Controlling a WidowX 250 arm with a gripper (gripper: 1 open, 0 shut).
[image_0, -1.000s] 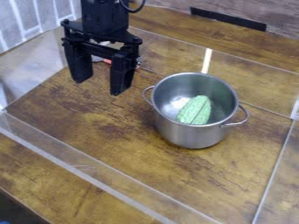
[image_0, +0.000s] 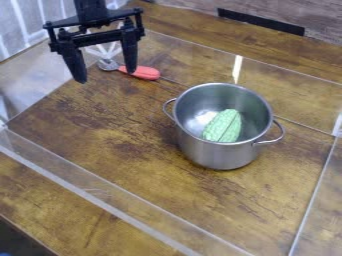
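Note:
The black gripper (image_0: 103, 66) hangs open at the upper left, its two fingers apart. Behind it lies an object with a red handle (image_0: 140, 72) and a silvery end. A steel pot (image_0: 217, 151) stands right of centre, holding a pale green ribbed oblong object (image_0: 223, 125).
The wooden table (image_0: 107, 170) is clear in front and to the left of the pot. Clear edges or panels run along the left and right sides. A narrow white strip (image_0: 237, 68) lies behind the pot.
The gripper has moved up and back toward the upper left, away from the pot, uncovering the red-handled object. The pot and its contents are unchanged.

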